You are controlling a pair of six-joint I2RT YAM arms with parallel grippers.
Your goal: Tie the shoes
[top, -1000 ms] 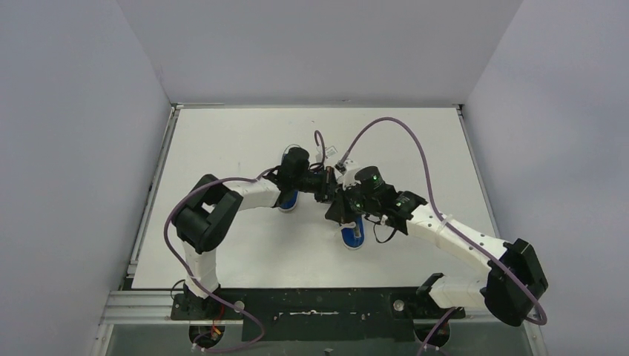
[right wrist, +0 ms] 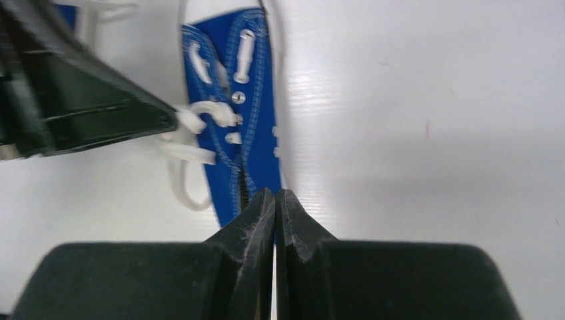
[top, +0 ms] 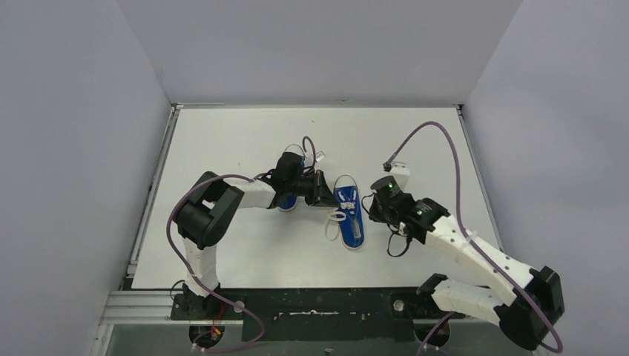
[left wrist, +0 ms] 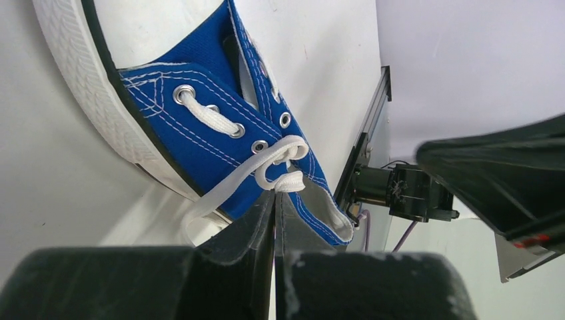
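Note:
A blue canvas shoe [top: 349, 226] with white laces lies mid-table; a loose loop of lace [top: 331, 226] hangs over its left side. My left gripper is shut over the lacing, its tips at a knotted bit of lace [left wrist: 289, 180]; whether lace is pinched between them is hard to tell. My right gripper is shut, right of and above the shoe, with nothing visible between its fingers. A second blue shoe [top: 286, 204] is mostly hidden under my left arm.
The white tabletop [top: 200, 141] is clear behind and around the shoes. Walls border it at the sides and back.
My right arm has moved right, away from the shoe, uncovering it and the loose lace loop. My left gripper has shifted only slightly.

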